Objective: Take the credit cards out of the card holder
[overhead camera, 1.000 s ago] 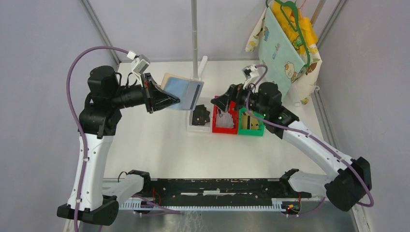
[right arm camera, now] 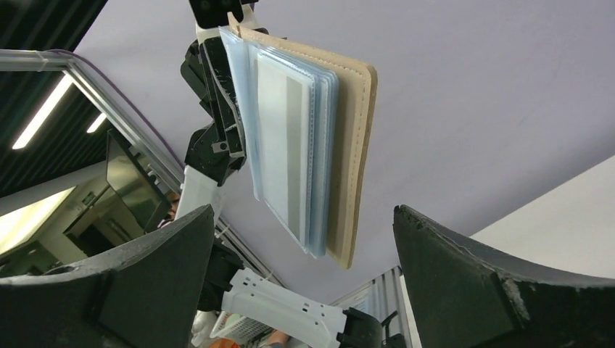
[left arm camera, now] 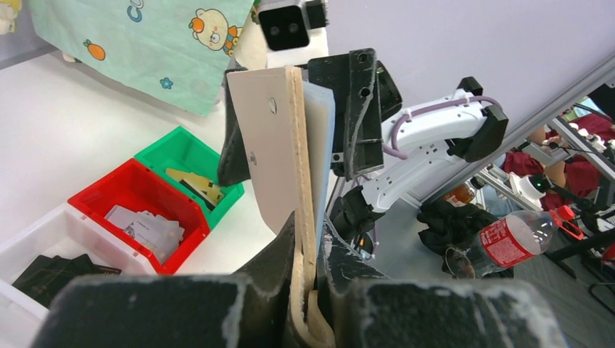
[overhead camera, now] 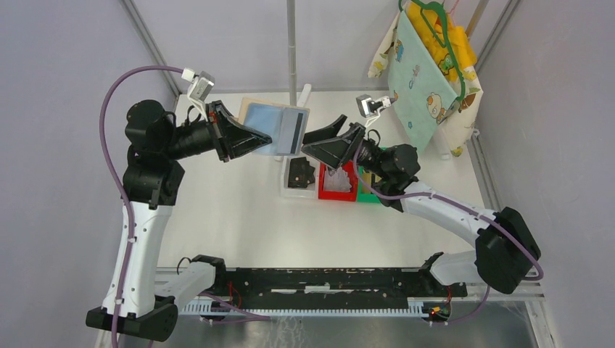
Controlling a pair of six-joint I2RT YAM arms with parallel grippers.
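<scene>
A tan card holder [overhead camera: 275,127] with clear bluish sleeves is held up by my left gripper [overhead camera: 228,138], shut on its edge; in the left wrist view its tan cover [left arm camera: 265,145] rises from between the fingers. My right gripper [overhead camera: 323,138] stands open just right of the holder; in the right wrist view the holder hangs between and beyond its two dark fingers, with a pale card showing in the sleeves.
Below are a white box [left arm camera: 22,239] with black cards, a red box [overhead camera: 337,194] with grey cards and a green box [left arm camera: 167,145] with gold cards. A cloth organiser [overhead camera: 413,87] hangs at the back right.
My right gripper has moved left and up toward the card holder, its fingers spread. The left gripper and holder have shifted only slightly.
</scene>
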